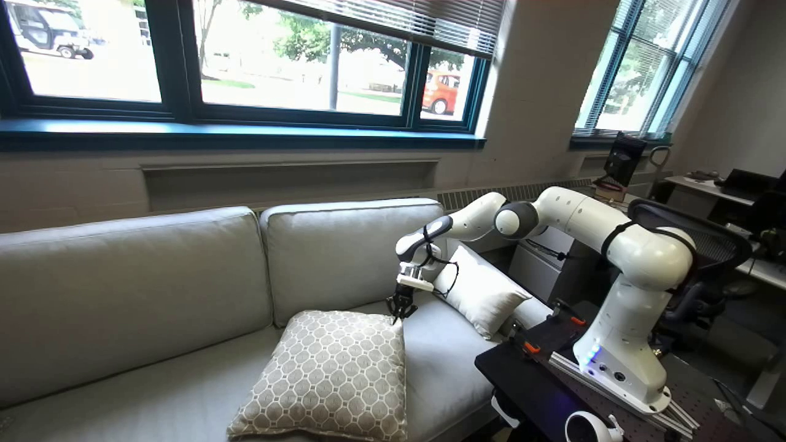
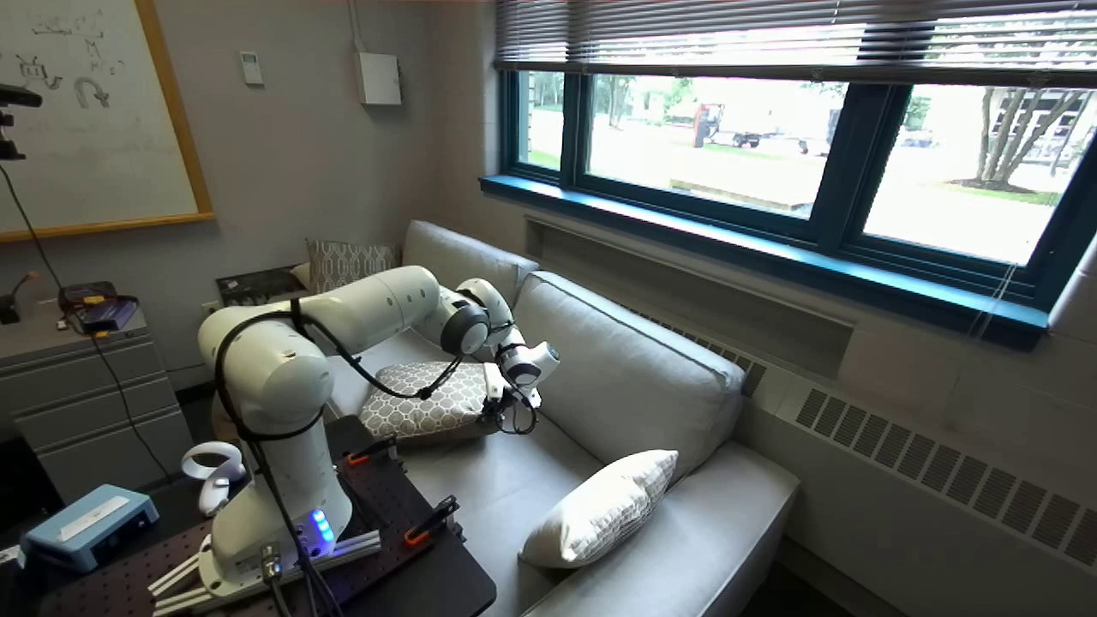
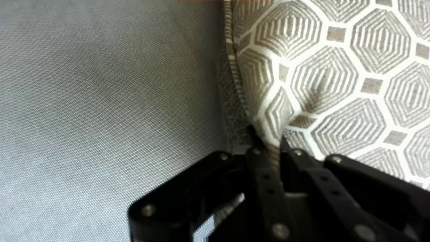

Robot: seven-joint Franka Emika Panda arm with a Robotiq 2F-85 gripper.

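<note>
A beige pillow with a white honeycomb pattern (image 1: 331,372) lies flat on the grey sofa seat (image 1: 435,376). At its back right corner, my gripper (image 1: 398,317) points downward. The wrist view shows the gripper shut on that corner, with fabric pinched and creased between the two black fingers. The rest of the patterned pillow (image 3: 338,80) spreads off to the right there. From the other side, the arm partly covers the pillow (image 2: 427,396).
A plain white pillow (image 1: 479,291) leans against the sofa's right armrest. The sofa's back cushions (image 1: 346,254) rise behind the gripper. Another patterned pillow (image 2: 350,264) rests at the sofa's far end. Bare seat stretches left of the honeycomb pillow.
</note>
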